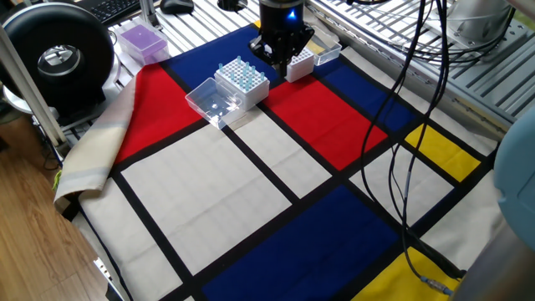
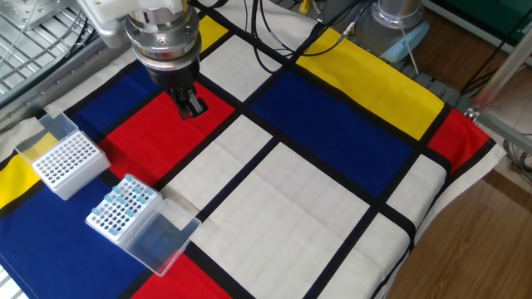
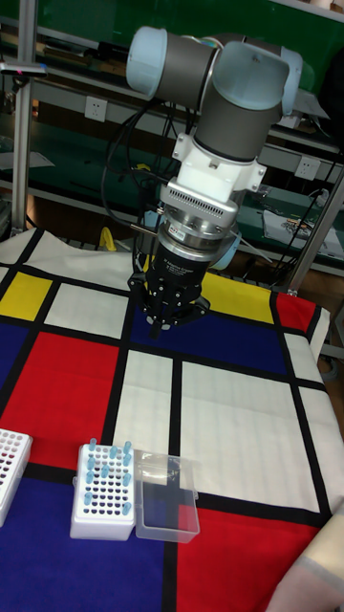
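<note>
My black gripper (image 2: pixel 193 108) hangs pointing down over the cloth, clear of both racks in exterior view 2. Its fingertips are small and dark in every view, so whether they are apart or together is unclear; no object shows at them. One white tip rack (image 2: pixel 123 209) holds several pale blue tips standing in its holes, and its clear lid (image 2: pixel 163 238) lies folded open beside it. A second white rack (image 2: pixel 73 169) has no blue tips showing; its clear lid (image 2: pixel 48 139) is open too. In exterior view 1 my gripper (image 1: pixel 282 68) partly covers that second rack (image 1: pixel 299 65).
A cloth of coloured blocks (image 1: pixel 209 196) covers the table, mostly bare, with one corner folded over (image 1: pixel 100 150). At the far left stands a purple-topped box (image 1: pixel 143 42). Black cables (image 1: pixel 393 109) hang across the right of exterior view 1.
</note>
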